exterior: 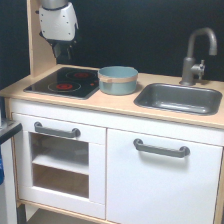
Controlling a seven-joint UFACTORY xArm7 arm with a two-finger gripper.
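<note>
My gripper (62,50) hangs at the upper left, above the back of the black cooktop (66,80). Its dark fingers blend into the dark wall, so whether they stand apart or together is unclear. A blue-grey pot (118,80) sits upright on the wooden counter between the cooktop and the sink, at its front overlapping the cooktop's right edge or close to it. Clear space separates the gripper from the pot.
A steel sink (180,98) with a tall curved faucet (190,60) takes up the right side. Below the counter are a white oven door (60,190) and a cabinet handle (162,149). A wooden panel (40,45) rises at the back left.
</note>
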